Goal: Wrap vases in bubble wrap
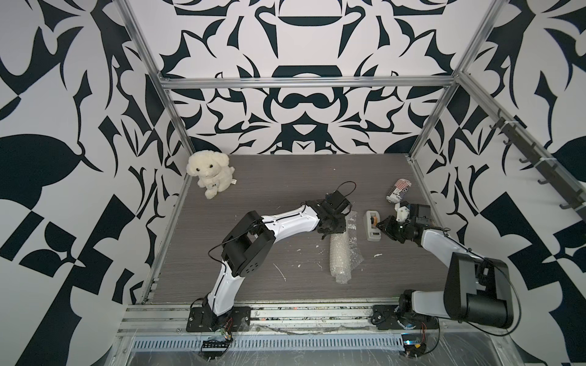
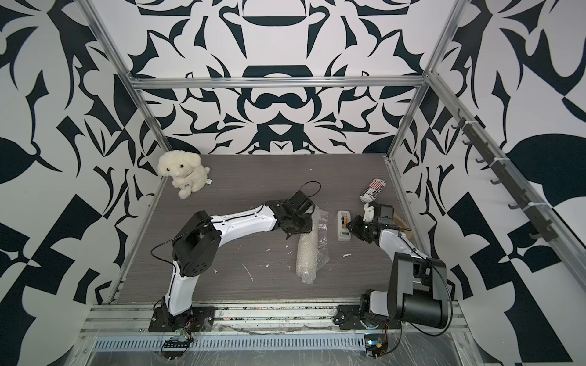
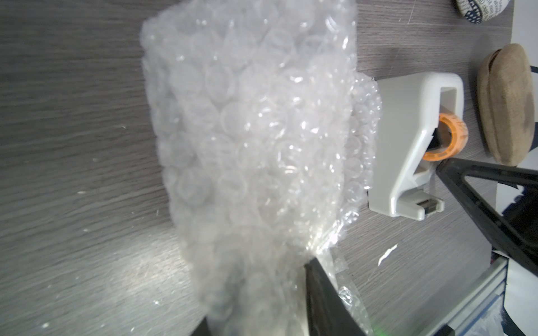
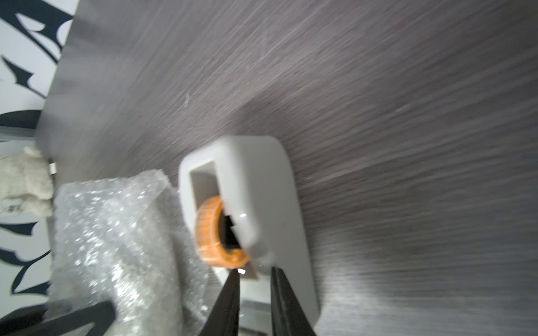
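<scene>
A bubble-wrapped roll [image 1: 339,256] lies lengthwise on the table, a loose clear flap [image 2: 323,244] along its right side; any vase inside is hidden. My left gripper is at its far part, one dark finger [image 3: 322,296] on each side of the wrap; whether they press on it is unclear. Right of the roll stands the white tape dispenser [image 4: 274,201] with an orange tape roll [image 4: 210,235]. Above its lower end my right gripper is partly open, a gap between its fingertips and no tape visible there.
A printed can [image 1: 398,190] lies behind the right gripper, and a tan pouch [image 3: 507,106] sits beyond the dispenser. The white plush dog [image 1: 211,172] is at the back left. Left and back middle of the table are mostly clear, with small scraps about.
</scene>
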